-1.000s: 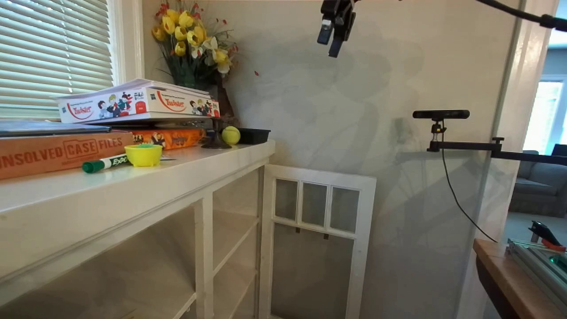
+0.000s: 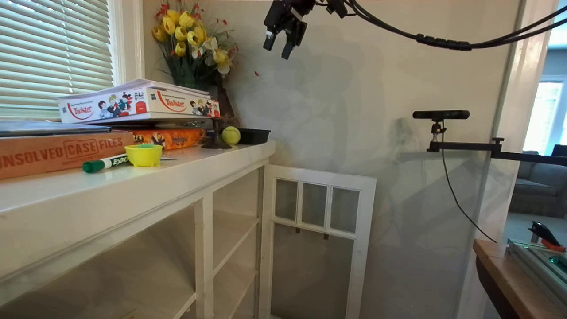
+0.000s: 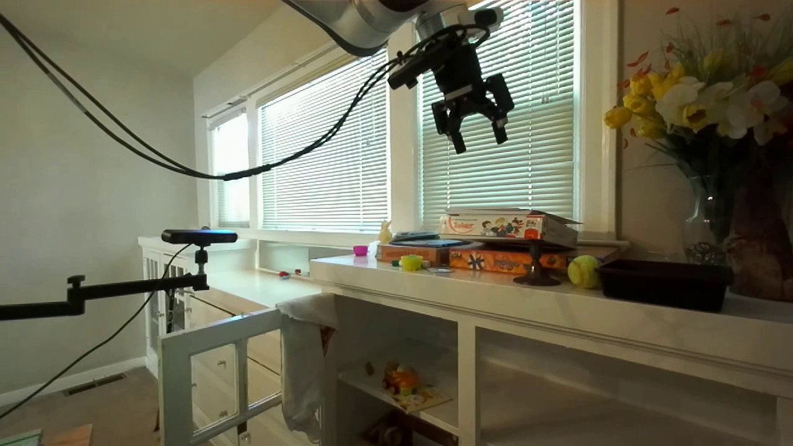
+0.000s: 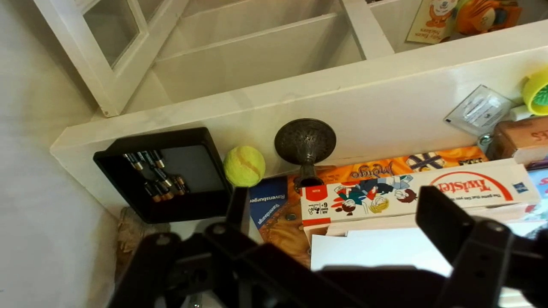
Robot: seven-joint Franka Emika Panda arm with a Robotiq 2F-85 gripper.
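My gripper hangs open in the air, well above the white counter, with nothing between its fingers; exterior view 1 has the gripper near the top edge. Below it in the wrist view are a yellow-green tennis ball, a dark metal candlestick and a black tray with several batteries in it. The ball sits between tray and candlestick. A white Twister box lies stacked over an orange game box. Farther along the counter stands a yellow cup beside a green marker.
A vase of flowers rises behind the tray at the counter's end. An Unsolved Case Files box lies on the counter. An open cabinet door stands out below. The counter's front strip is mostly bare.
The objects on the counter look unmoved.
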